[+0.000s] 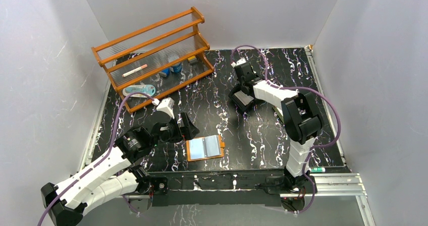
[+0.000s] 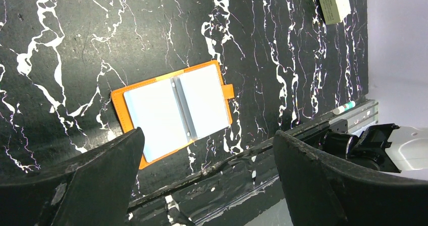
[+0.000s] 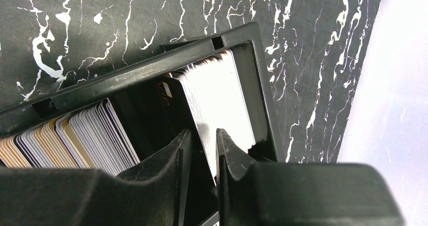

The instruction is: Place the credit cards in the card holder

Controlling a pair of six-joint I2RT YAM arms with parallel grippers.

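Note:
A black box (image 1: 239, 99) on the counter holds stacked cards, including a white stack (image 3: 219, 97) at its right and a striped stack (image 3: 101, 135) at its left. My right gripper is over the box, fingertips close together beside the white stack, part open; whether a card lies between them is unclear. The orange card holder (image 2: 177, 104) lies open at the front middle, clear sleeves facing up. My left gripper is open above the counter near it, with nothing between its fingers.
A wooden shelf rack (image 1: 151, 59) with small items stands at the back left. A pale box (image 2: 330, 1) lies right of the black box. A glue stick (image 1: 316, 169) is at the front right edge. The middle counter is clear.

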